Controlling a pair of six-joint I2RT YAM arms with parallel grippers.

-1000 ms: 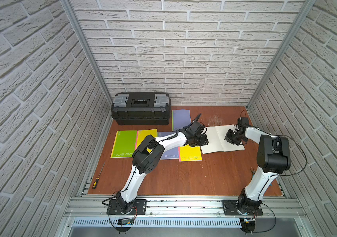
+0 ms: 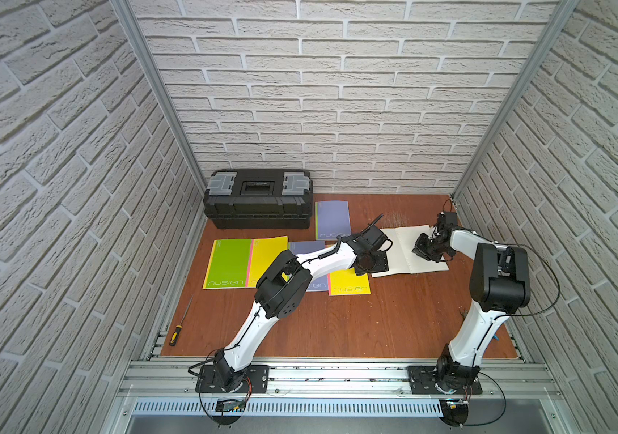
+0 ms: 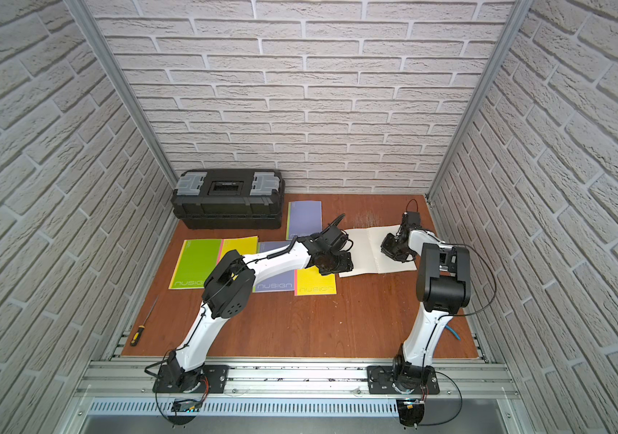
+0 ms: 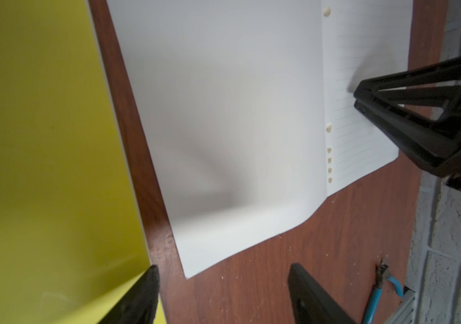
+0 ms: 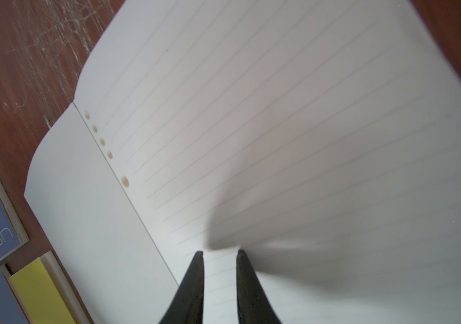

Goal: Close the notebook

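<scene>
The notebook lies open at the right of the table, with a blank left page (image 4: 230, 118) and a lined right page (image 5: 295, 135); its spine runs between them. Above the lower left part of the blank page, near the notebook's left edge, my left gripper is open, its fingers (image 4: 146, 294) well apart and nothing between them. My right gripper is over the lined page near the spine, its fingers (image 5: 247, 283) close together with a narrow gap. I see no page edge between those fingers; contact with the paper cannot be told.
A yellow notebook (image 2: 350, 283) lies close to the open one's left edge, with blue and green ones (image 2: 228, 264) further left. A black toolbox (image 2: 258, 199) stands at the back left. Pliers (image 4: 376, 297) lie front right. The table's front middle is clear.
My left gripper has moved right, towards the open notebook. The notebook has slid slightly towards the back wall, and my right gripper shifted slightly with it before holding still.
</scene>
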